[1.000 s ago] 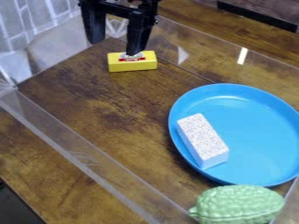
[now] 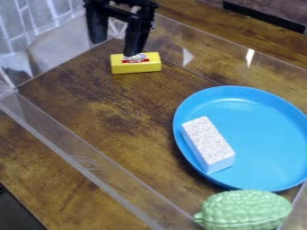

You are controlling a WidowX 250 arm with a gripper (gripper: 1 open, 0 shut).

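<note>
My black gripper [image 2: 118, 30] hangs at the top of the camera view, open, its two fingers apart above a yellow box [image 2: 135, 65] with a small red and white label. The box lies on the wooden surface toward the back left; I see nothing held between the fingers. To the right, a white speckled block [image 2: 207, 144] lies on a blue plate [image 2: 264, 126].
A green bumpy vegetable-like object [image 2: 242, 209] sits at the front right, below the plate. Clear low walls [image 2: 66, 155] border the wooden surface. The middle and front left of the wood [image 2: 108, 117] are bare.
</note>
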